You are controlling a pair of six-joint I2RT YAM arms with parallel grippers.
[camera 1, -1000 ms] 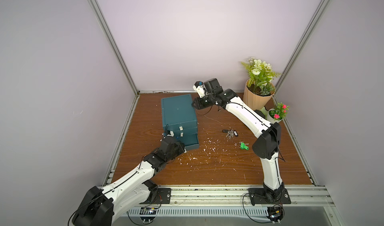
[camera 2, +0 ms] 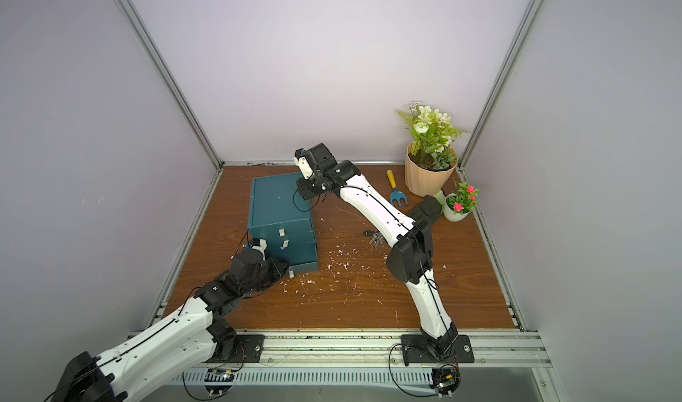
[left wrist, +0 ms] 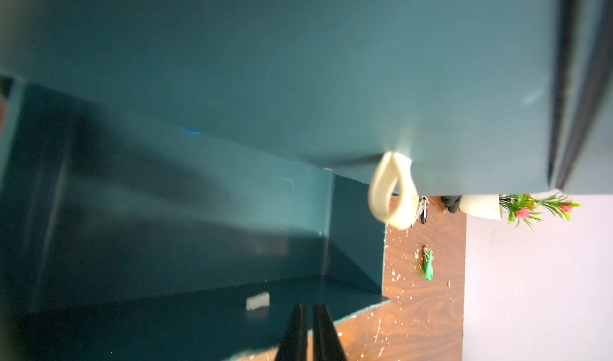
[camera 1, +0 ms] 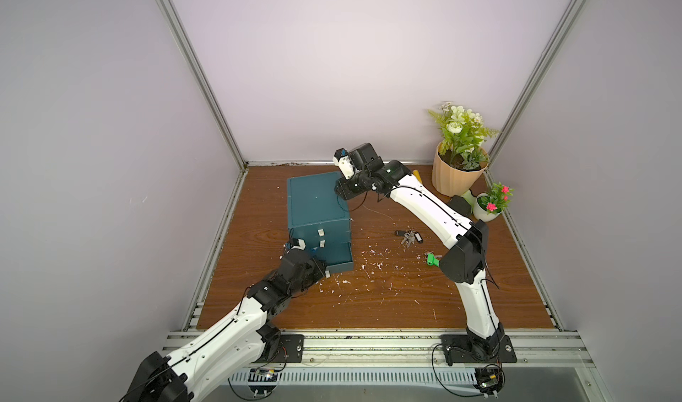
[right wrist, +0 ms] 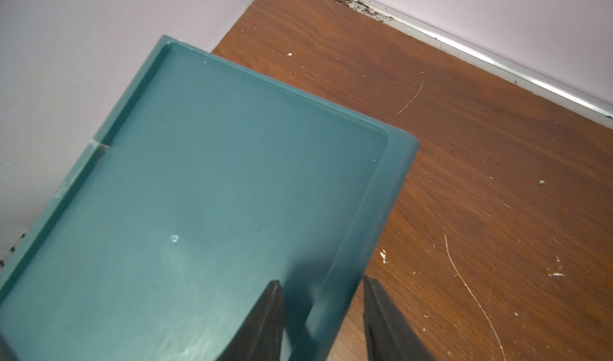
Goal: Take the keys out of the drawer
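The teal drawer box (camera 1: 316, 199) has its bottom drawer (camera 1: 339, 260) pulled out. In the left wrist view that drawer (left wrist: 159, 201) holds only a small white piece (left wrist: 257, 300). My left gripper is shut at the drawer's front edge; what is between its fingers is hard to tell. My right gripper stands open over the box top's right edge (right wrist: 357, 246). Keys with dark fobs (camera 1: 408, 237) lie on the table right of the box, and green-tagged keys (camera 1: 432, 260) lie nearer the front, partly hidden by the right arm.
A large flowerpot (camera 1: 454, 178) and a small potted plant (camera 1: 488, 210) stand at the right. A blue hand fork (camera 2: 398, 197) lies at the back. Scattered white bits cover the middle; the front table is otherwise clear.
My left gripper and the open drawer have moved slightly toward the front. My right gripper has moved slightly left and down, over the box top.
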